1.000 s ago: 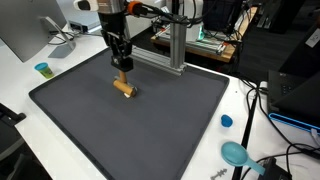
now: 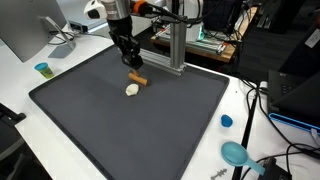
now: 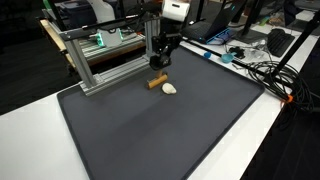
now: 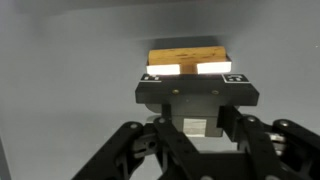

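A brown wooden piece (image 2: 138,78) with a rounded bar lies low beneath my gripper (image 2: 134,70), close to the mat. In exterior view 2 the same wooden piece (image 3: 157,80) shows below the dark fingers. My wrist view has its bar (image 4: 187,55) crosswise just beyond the gripper, with a short brown stem running toward the fingers. The gripper is shut on that piece, though the exact grip is hidden. Beside it on the mat is a small whitish round object (image 2: 132,89), apart from the bar, also seen as a pale object (image 3: 169,88).
The dark mat (image 2: 130,125) is mostly bare, with wide free room in front. A metal rail-like frame (image 2: 178,65) stands at its back edge. A blue-green cup (image 2: 43,70), a teal scoop (image 2: 237,155) and a blue lid-like thing (image 2: 226,121) are outside the mat.
The gripper and wooden piece have moved back and to the right in exterior view 1. The whitish object, partly covered before, is now in full view. The stem no longer shows there.
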